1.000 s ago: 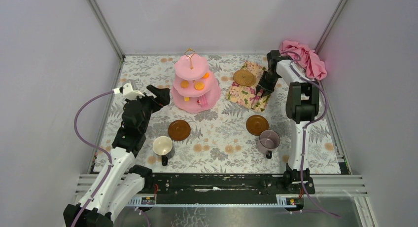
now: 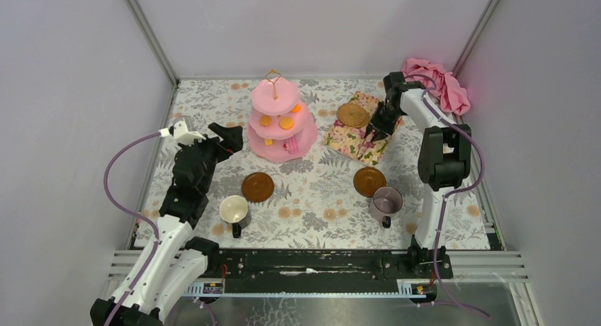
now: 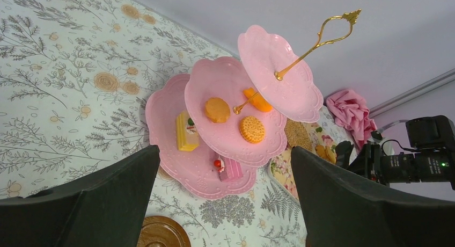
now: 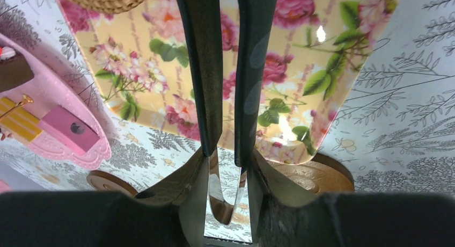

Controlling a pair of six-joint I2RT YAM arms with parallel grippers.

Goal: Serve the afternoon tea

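The pink three-tier stand (image 2: pixel 273 89) holds cakes and pastries. My left gripper (image 2: pixel 225 138) is open left of it, nothing between its fingers. My right gripper (image 2: pixel 379 127) is over the floral tray (image 4: pixel 322 70), shut on tongs (image 4: pixel 220 209), whose dark arms reach across the tray in the right wrist view. A woven round mat (image 2: pixel 353 114) lies on the tray. Two brown saucers (image 2: pixel 257 187) lie below the stand and tray, each beside a mug: a cream one (image 2: pixel 233 209) at left, a grey one (image 2: pixel 386 200) at right.
A pink cloth (image 2: pixel 446 85) lies crumpled at the back right corner. Walls bound the table at back and sides. The middle of the table between the saucers is clear.
Over the last second my right gripper has moved up, toward the front and a little to the left, over the tray. The left arm has not visibly moved.
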